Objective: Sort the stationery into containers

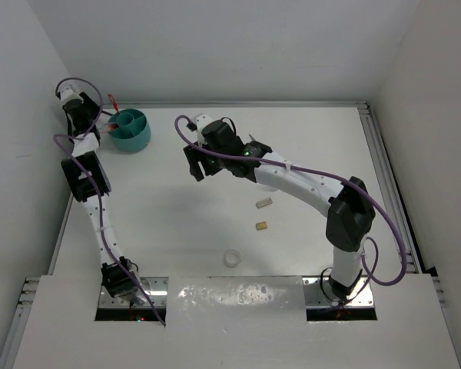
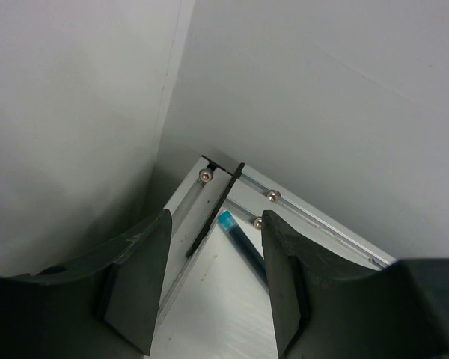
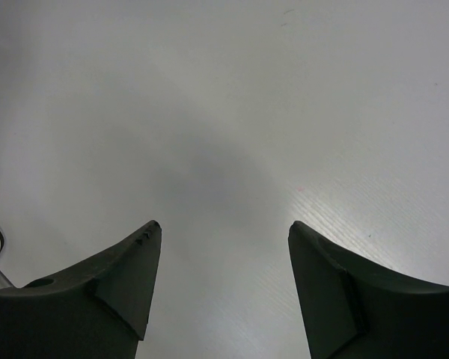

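The round teal organizer (image 1: 140, 137) stands at the back left of the table, with a red stick-like item (image 1: 112, 101) leaning up from its rim. My left gripper is part open in the back-left corner, left of the organizer. A dark pen with a teal end (image 2: 245, 246) lies on the table beyond its fingers, partly hidden by the right one; nothing is seen clamped. My right gripper is open and empty over bare table near the middle. On the right half lie a tan block (image 1: 263, 203), a small yellow-brown block (image 1: 261, 226) and a clear tape roll (image 1: 232, 258).
A metal rail (image 1: 253, 104) edges the back of the table, and walls rise close to the left arm. My right forearm (image 1: 300, 184) crosses the right half, covering part of the items there. The centre-left table is free.
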